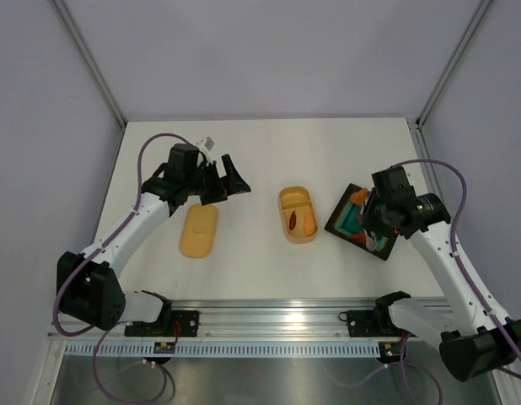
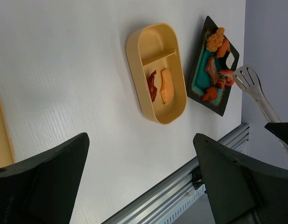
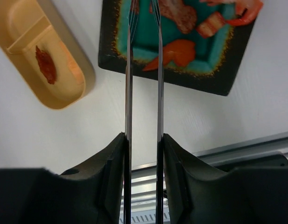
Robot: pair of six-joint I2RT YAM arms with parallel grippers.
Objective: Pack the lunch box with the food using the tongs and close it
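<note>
The yellow lunch box sits mid-table, a dark red piece and an orange piece in its larger compartment; the small compartment is empty. A black tray with a teal inside holds fried chicken, meat and other food. Over the tray is my right gripper, open, with metal tongs reaching down to the food; whether they touch any piece is unclear. My left gripper stands open high over the left of the table.
A yellow lid lies left of the box. The back of the table is clear; a metal rail runs along the front edge.
</note>
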